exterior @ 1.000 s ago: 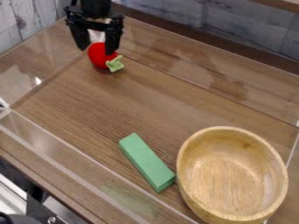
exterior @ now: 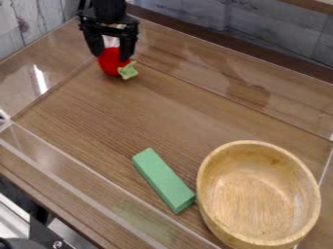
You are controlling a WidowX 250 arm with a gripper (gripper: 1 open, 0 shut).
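The black gripper (exterior: 109, 37) is at the upper left of the camera view, low over a red object with a green top (exterior: 112, 64), perhaps a strawberry toy. A white piece shows just behind the red object. The fingertips overlap the red object in view, so whether they touch or hold it cannot be told.
A green block (exterior: 163, 180) lies at the lower middle. A large wooden bowl (exterior: 258, 195) sits at the lower right. The middle and right of the wooden table (exterior: 196, 107) are otherwise clear. Grey walls border the back.
The gripper has shifted slightly and appears lower over the red object. The green block and bowl have not moved.
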